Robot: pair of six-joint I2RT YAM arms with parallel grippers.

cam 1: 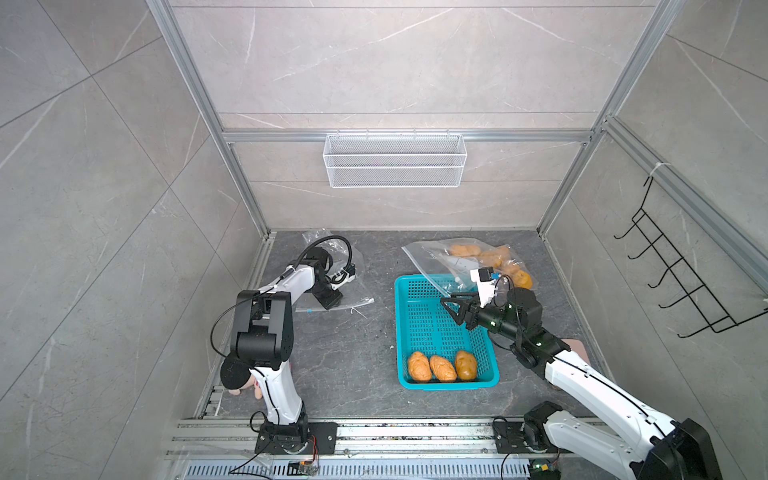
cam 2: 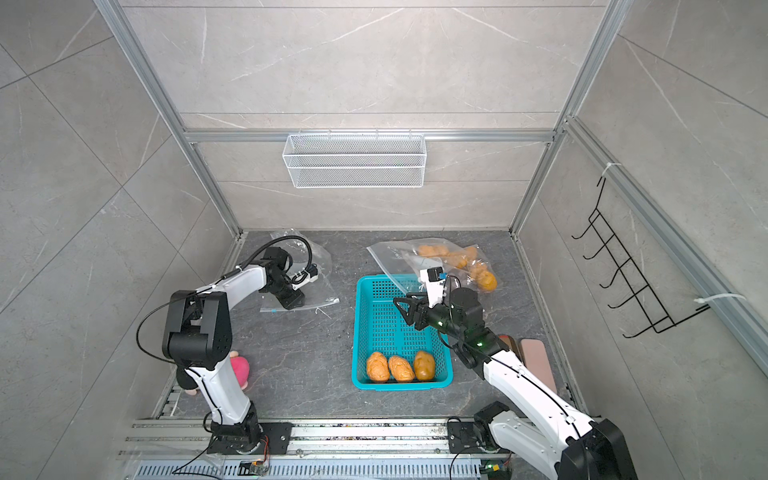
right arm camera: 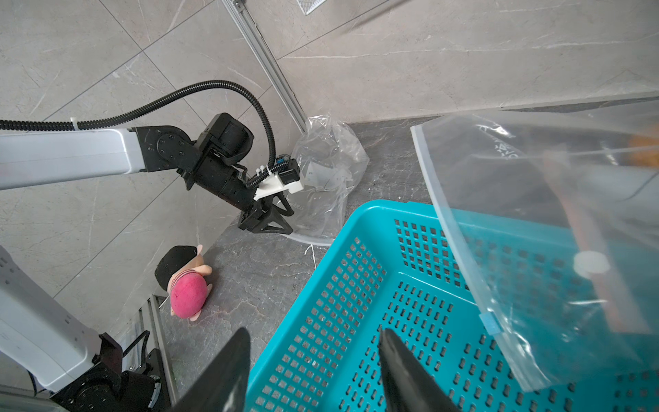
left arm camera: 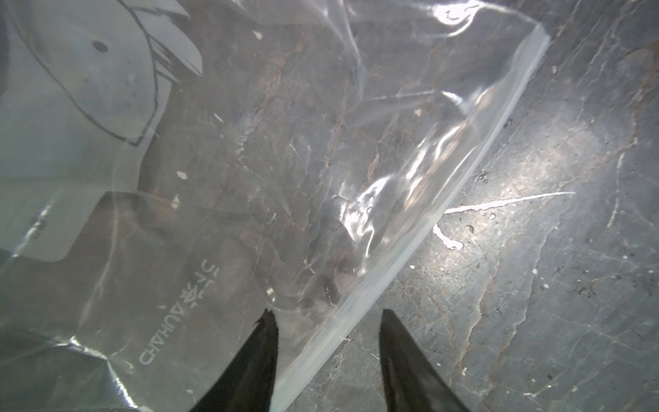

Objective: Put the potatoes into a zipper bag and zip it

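Observation:
An empty clear zipper bag (left arm camera: 226, 164) lies on the left counter. My left gripper is over its zipper strip, fingers apart with only that strip visible beneath the gap. A second zipper bag (cam 1: 436, 256) with potatoes (cam 1: 492, 256) lies at the back right, its zipper end overhanging the blue basket (cam 1: 404, 320). Three potatoes (cam 1: 442, 368) sit along the basket's front. My right gripper hangs open above the basket, beside that bag's zipper, nothing between its fingers.
A pink plush toy (cam 2: 238, 369) is at the left front, a pink board (cam 2: 537, 364) at the right. A white wire shelf (cam 1: 394, 160) hangs on the back wall, a black hook rack (cam 1: 672, 264) on the right. Counter between left bag and basket is mostly clear.

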